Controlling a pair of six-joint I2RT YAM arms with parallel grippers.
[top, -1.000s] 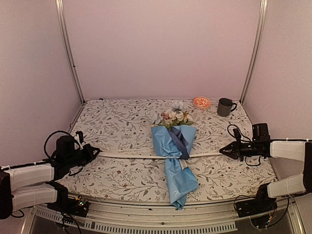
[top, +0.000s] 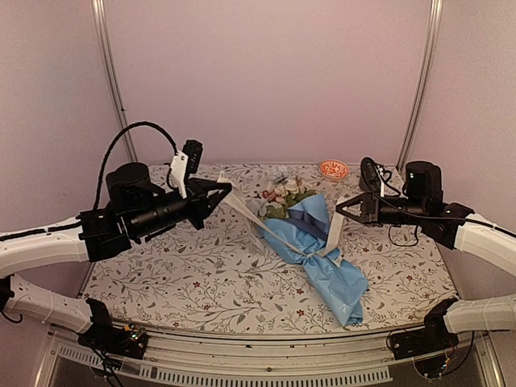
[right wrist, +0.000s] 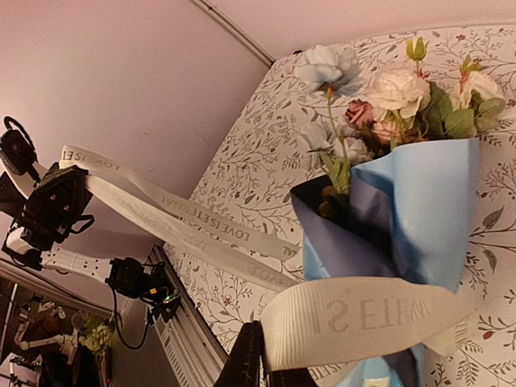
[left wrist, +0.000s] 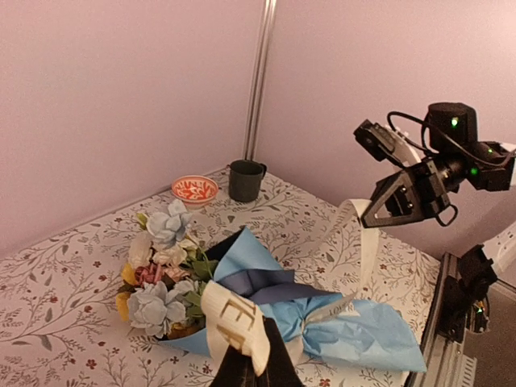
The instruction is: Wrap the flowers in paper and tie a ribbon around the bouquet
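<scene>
The bouquet [top: 305, 232] lies tilted on the table, its flowers [left wrist: 157, 294] toward the back and its blue wrapping paper [top: 339, 282] gathered at a narrow waist. A cream ribbon [top: 280, 239] with printed letters runs around that waist, and one end rises to each arm. Raised left of the bouquet, my left gripper [top: 226, 187] is shut on one ribbon end, which bunches over its fingertips in the left wrist view. Above the right side of the wrapping, my right gripper [top: 342, 206] is shut on the other end. How the ribbon crosses at the waist is too small to tell.
Near the back edge stand an orange patterned bowl [top: 333, 169] and a dark mug [left wrist: 246, 180]; the right arm hides most of the mug in the top view. The patterned tabletop [top: 193, 290] is clear at the front left.
Both arms have risen and come inward from low, wide positions, the ribbon ends with them. The ribbon was stretched straight across; now its ends slant upward. The bouquet has turned, its paper end swinging right.
</scene>
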